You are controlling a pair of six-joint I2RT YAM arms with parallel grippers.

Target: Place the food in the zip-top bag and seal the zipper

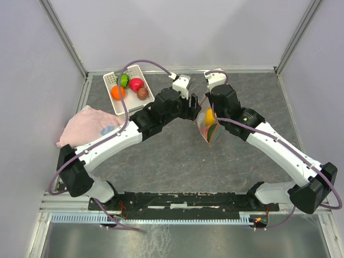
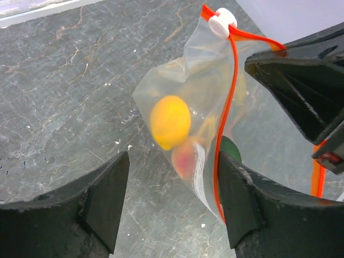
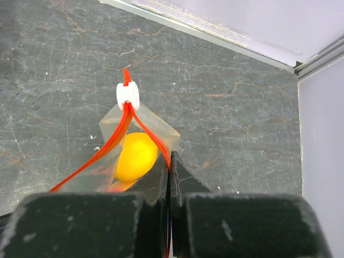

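The clear zip bag (image 2: 207, 70) has an orange-red zipper edge and a white slider (image 2: 219, 22). Inside it show a yellow food piece (image 2: 170, 122), a reddish one (image 2: 185, 157) and a dark green one (image 2: 230, 149). My left gripper is open beside the bag; the near zipper edge passes by its right finger (image 2: 239, 188), and nothing is gripped. On the opposite side, my right gripper is shut on the bag's zipper edge and holds the bag up. Between the two edges the mouth gapes.
A white basket (image 1: 110, 80) at the back left holds several food pieces, among them an orange (image 1: 117, 92) and a green pepper (image 1: 124, 80). A pink cloth (image 1: 83, 126) lies at the left. The front of the table is clear.
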